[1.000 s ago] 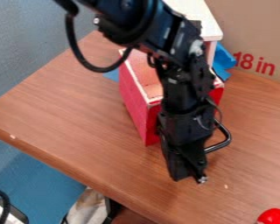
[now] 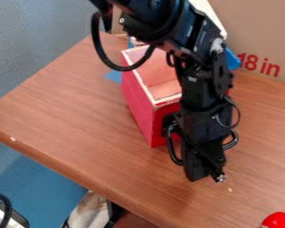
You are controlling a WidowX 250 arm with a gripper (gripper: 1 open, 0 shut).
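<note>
My black gripper (image 2: 212, 175) hangs low over the wooden table, at the front right of a red open box (image 2: 145, 100) with a pale pink inside, which it partly hides. Its fingertips point down near the table top; whether they are open or shut cannot be seen clearly. A pale lid or panel stands at the back of the box, mostly behind the arm.
A small red object (image 2: 277, 221) lies at the front right table edge. Blue pieces (image 2: 233, 60) lie behind the box, before a cardboard sheet (image 2: 264, 27). The left part of the table (image 2: 61, 116) is clear.
The arm and gripper have shifted to the right and slightly up, by a small amount. The red box and other objects look unmoved.
</note>
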